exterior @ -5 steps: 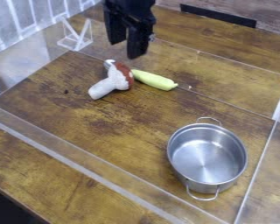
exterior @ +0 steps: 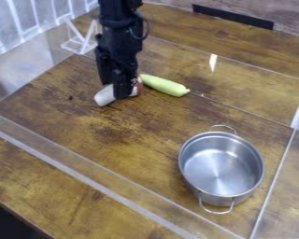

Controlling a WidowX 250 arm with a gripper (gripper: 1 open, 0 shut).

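My black gripper (exterior: 115, 77) has come down over a white object (exterior: 107, 96) with a reddish part, left of centre on the wooden table, and partly hides it. Whether the fingers are closed on it is hard to make out. A pale green, elongated vegetable-like object (exterior: 163, 85) lies just to the right of the gripper.
A steel pot (exterior: 220, 166) with two loop handles stands at the lower right. Clear plastic walls edge the work area. The middle and lower left of the wooden surface (exterior: 90, 159) are bare.
My gripper has moved down and toward the front, from above the back of the table onto the white and reddish object, which it now partly covers.
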